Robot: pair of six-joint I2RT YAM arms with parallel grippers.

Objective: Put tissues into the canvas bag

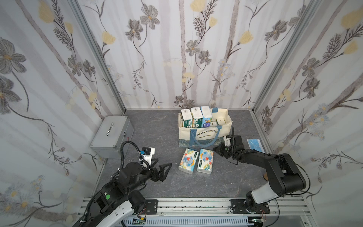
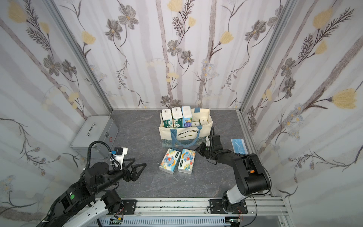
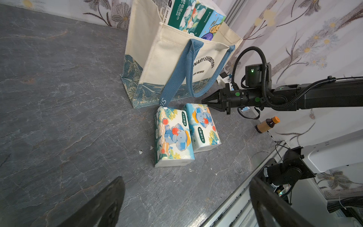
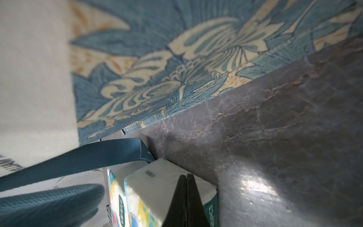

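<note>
The canvas bag (image 1: 200, 136) stands upright at the back middle, holding several tissue packs (image 2: 177, 115), its blue straps hanging down the front. Two flat tissue packs, a left one (image 3: 174, 138) and a right one (image 3: 202, 124), lie side by side in front of it. My left gripper (image 1: 162, 171) is open and empty, left of the packs. My right gripper is shut, nothing showing between its fingers, close by the far end of the right pack, low beside the bag's front.
A grey metal box (image 1: 107, 134) sits at the left wall. A blue mask (image 2: 238, 145) lies at the right, and a small bottle (image 3: 266, 125) stands near the right arm's base. The table's front left and middle are fairly clear.
</note>
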